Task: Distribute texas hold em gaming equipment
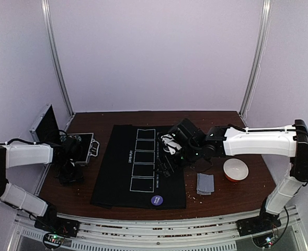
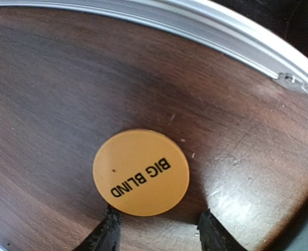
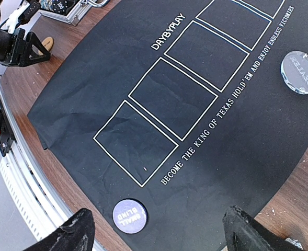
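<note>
An orange BIG BLIND disc [image 2: 138, 164] lies on bare wood beside the open metal case [image 1: 83, 141]. My left gripper is open over it, fingertips at the disc's near edge, nothing held. My right gripper hangs open and empty over the black mat [image 1: 112, 183], which bears white card outlines. A purple SMALL BLIND disc [image 3: 129, 216] lies at the mat's near edge. A clear DEALER disc [image 3: 300, 72] rests on the mat, hidden under the right arm in the top view.
A stack of cards [image 1: 205, 184] lies right of the mat. A white-and-red bowl [image 1: 235, 168] stands farther right. The back of the table is clear.
</note>
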